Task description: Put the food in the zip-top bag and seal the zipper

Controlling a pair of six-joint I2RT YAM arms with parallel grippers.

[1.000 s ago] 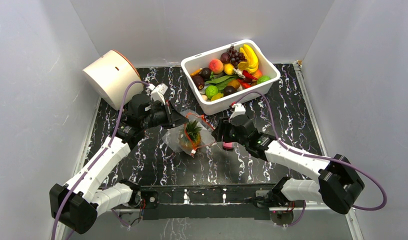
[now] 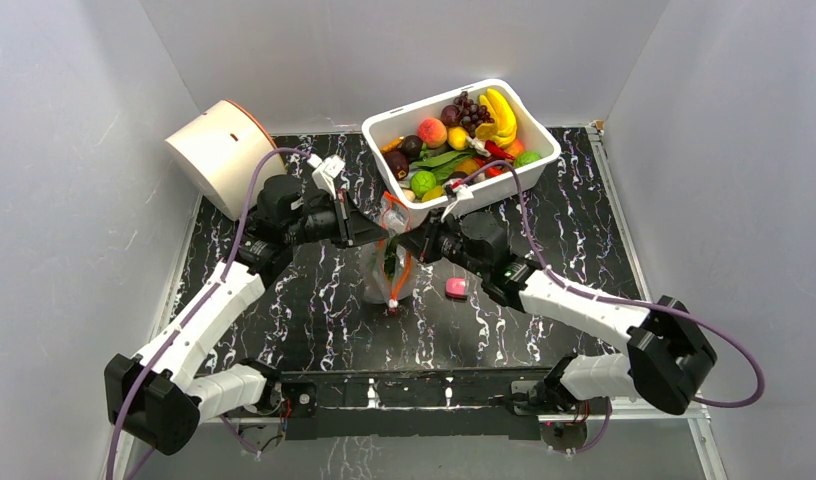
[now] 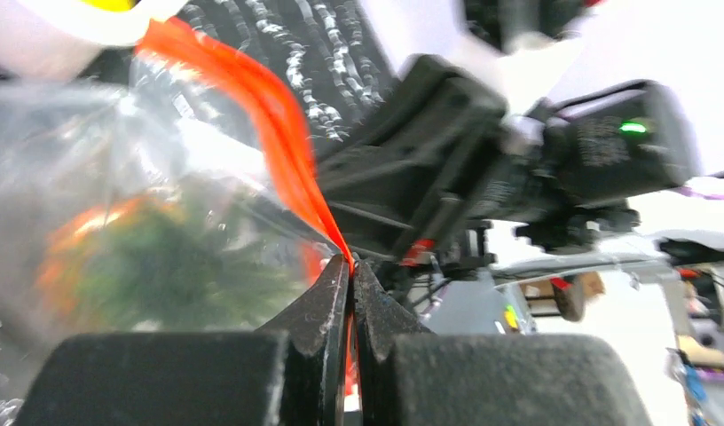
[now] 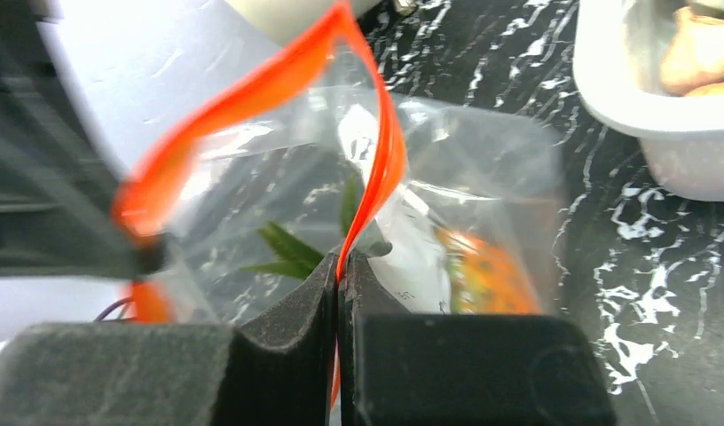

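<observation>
The clear zip top bag [image 2: 375, 280] stands mid-table between my arms, its mouth edged by an orange zipper strip [image 4: 387, 164]. Inside, a pineapple shows blurred orange and green through the plastic [image 3: 177, 266], its green leaves [image 4: 292, 253] pointing toward the mouth. My left gripper is shut on the orange rim on one side. Opposite it, my right gripper is shut on the other side of the rim. Seen from above, the two grippers' tips nearly meet over the bag, and the mouth between them is narrow.
Behind the bag, a white bin [image 2: 384, 115] holds assorted fruit and vegetables. A small pink object [image 2: 456, 288] lies to the right of the bag. At the back left rests a large cream cylinder [image 2: 219, 150]. Front table areas on both sides are clear.
My right gripper moved left and slightly back toward my left gripper, which shifted slightly right. The bag's mouth went from wide to narrow, and the leaves are now mostly covered.
</observation>
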